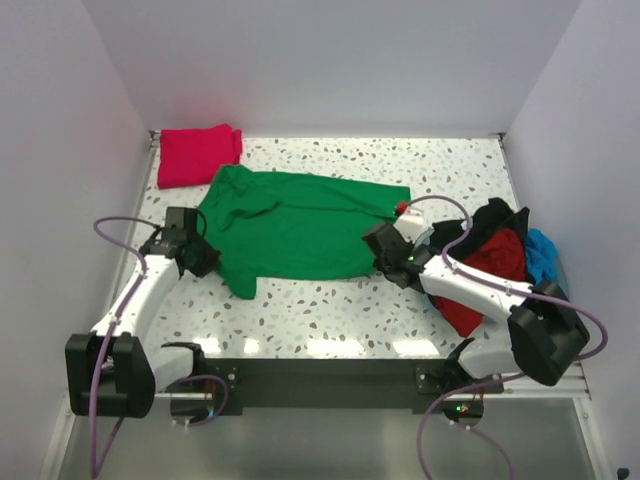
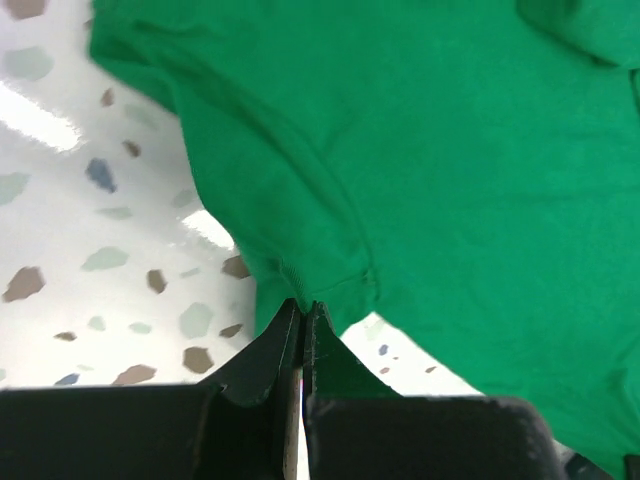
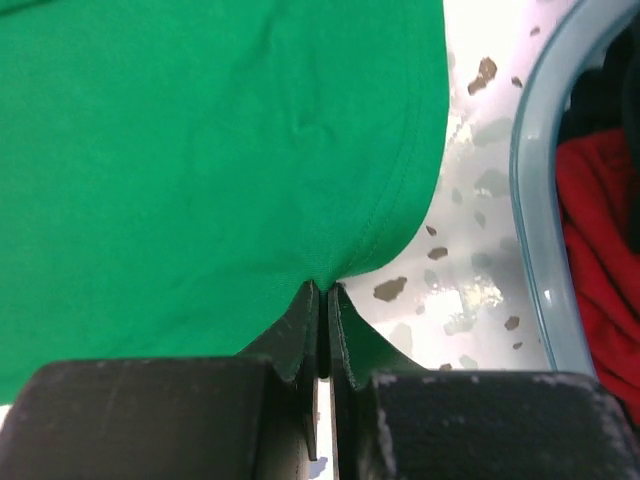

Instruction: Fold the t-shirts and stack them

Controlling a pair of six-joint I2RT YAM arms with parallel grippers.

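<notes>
A green shirt (image 1: 310, 225) lies spread across the table, its sleeve and lower left part lifted and creased. My left gripper is shut on the shirt's sleeve edge, at the left side in the top view; the cloth (image 2: 230, 190) rises to the fingertips. Over at the near right corner, my right gripper is shut on the shirt's near edge, where folds (image 3: 350, 240) gather into the tips. A folded red shirt (image 1: 195, 155) rests at the table's back left.
On the right stands a bin (image 3: 545, 220) heaped with black, red and blue clothes (image 1: 500, 255), close beside my right gripper. Bare speckled table (image 1: 320, 315) shows along the front and at the back right.
</notes>
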